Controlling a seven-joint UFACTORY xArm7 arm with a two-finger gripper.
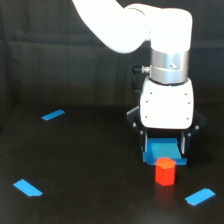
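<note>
The white arm's gripper (164, 147) points straight down at the right of the camera view. Its dark fingers stand well apart, one on each side. A red block (165, 171) rests on the dark table, on the camera's side of the gripper and clear of the fingers. Just behind the block is a bright blue piece (153, 151), below the hand and partly covered by the block. Whether the fingertips touch the blue piece cannot be made out.
Blue strips lie flat on the black table (90, 160): a far-left strip (53, 115), a near-left strip (27, 188) and a near-right strip (200, 197). The table's left and middle are otherwise bare. A dark curtain (50, 55) hangs behind.
</note>
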